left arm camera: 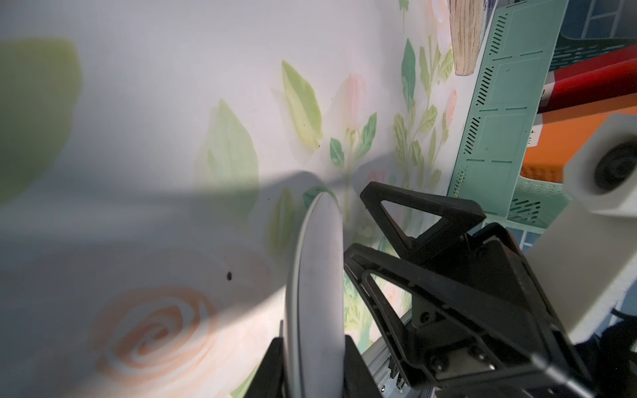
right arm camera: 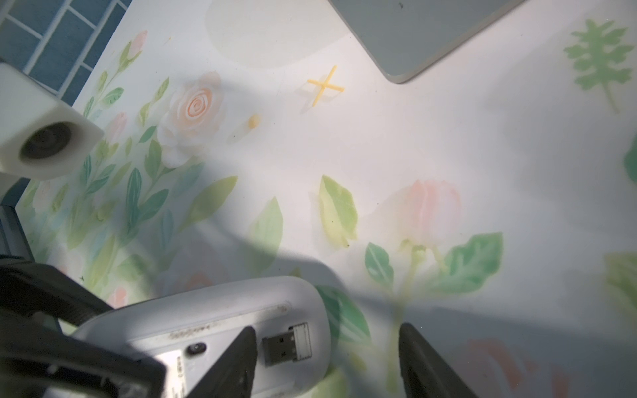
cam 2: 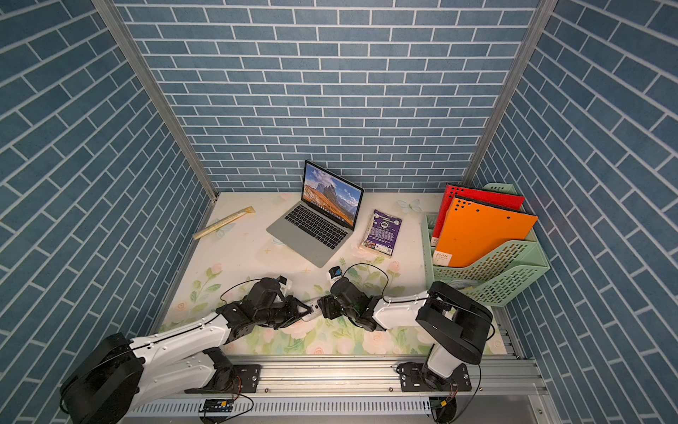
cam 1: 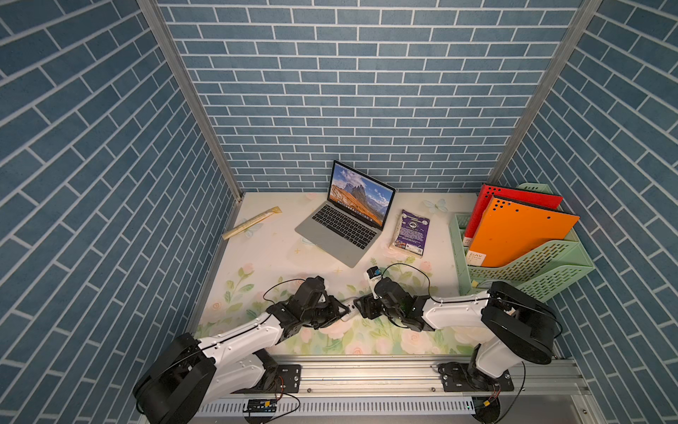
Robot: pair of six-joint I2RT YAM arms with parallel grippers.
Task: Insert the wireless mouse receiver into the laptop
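A white wireless mouse (right arm camera: pixel 225 358) is held low over the table at the front middle, my left gripper shut on it. Its underside shows in the right wrist view, with a small USB receiver (right arm camera: pixel 285 345) in a slot at one end. My right gripper stands part open at that end, its two fingertips either side of the receiver end, not closed on it. The silver laptop (cam 1: pixel 342 233) sits open at the back middle; its near corner shows at the top of the right wrist view.
A purple book (cam 1: pixel 409 233) lies right of the laptop. A green file organiser (cam 1: pixel 536 275) with red and orange folders fills the right side. A long tan object (cam 1: pixel 250 223) lies at the left. The table between laptop and grippers is clear.
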